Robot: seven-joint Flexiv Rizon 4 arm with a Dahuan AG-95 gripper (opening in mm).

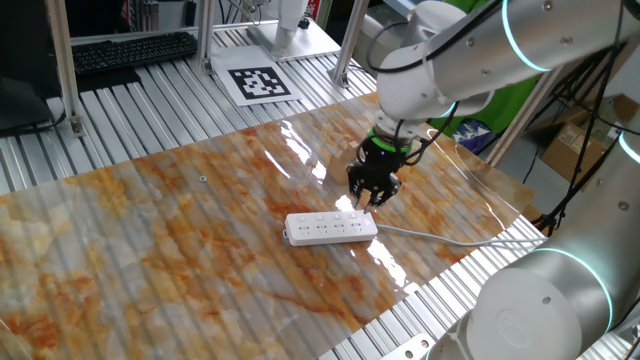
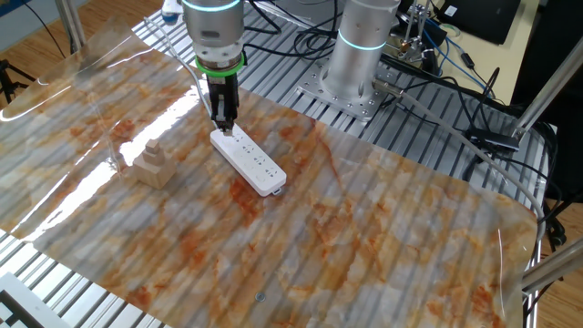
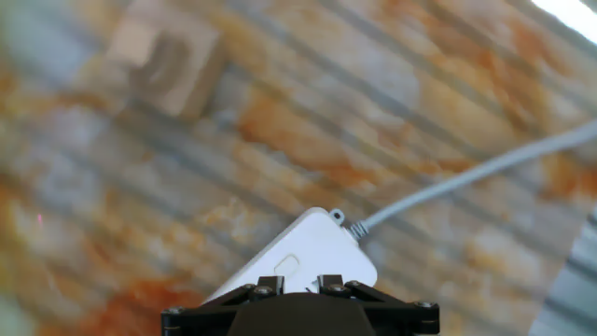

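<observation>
A white power strip [image 1: 330, 228] lies flat on the marbled sheet, its row of sockets facing up. In exterior view 2 the strip [image 2: 249, 161] runs diagonally, its cable end beneath my gripper [image 2: 223, 126]. That gripper [image 1: 372, 198] points down over the same end in exterior view 1. From the wrist, my gripper has its two fingertips a small gap apart, with white casing of the strip [image 3: 322, 245] showing between them and no object held. Whether the tips touch the casing cannot be told. An oval button shows near the left fingertip.
A stepped wooden block [image 2: 153, 169] stands beside the strip, apart from it. The grey cable [image 1: 450, 240] trails from the strip toward the table's back-left edge in exterior view 2. A small metal nut-like piece [image 1: 203, 179] lies on the sheet, which is otherwise largely clear.
</observation>
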